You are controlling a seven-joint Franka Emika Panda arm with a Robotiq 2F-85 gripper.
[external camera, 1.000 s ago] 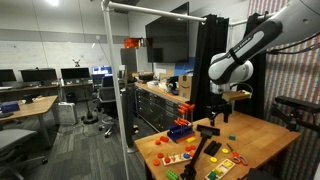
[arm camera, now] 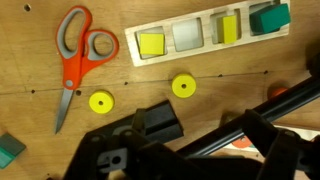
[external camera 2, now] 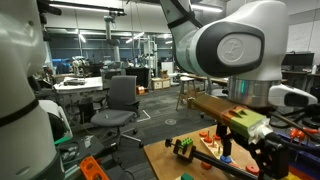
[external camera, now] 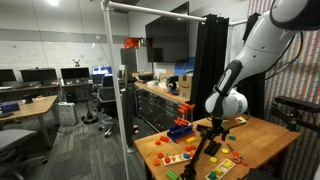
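Observation:
In the wrist view my gripper stands open over the wooden table, with its dark fingers spread apart. A black block [arm camera: 165,122] lies close to the left finger, partly covered by it. A long black bar [arm camera: 285,103] slants across on the right and passes behind the gripper. Above the fingers are a yellow disc [arm camera: 183,85] and a wooden tray [arm camera: 190,55] with yellow blocks and a green block [arm camera: 270,18]. Red-handled scissors [arm camera: 72,55] lie at the left, near a second yellow disc [arm camera: 101,102]. Nothing shows held.
The table [external camera: 262,133] has clear room on its right side in exterior view 1. A blue bin [external camera: 180,130] stands near its far left edge, with several small coloured pieces in front. In the wrist view a green block [arm camera: 9,150] lies at the left edge.
In exterior view 1 the arm has come down toward the table, bringing the gripper lower among the objects. The objects on the table show no clear movement.

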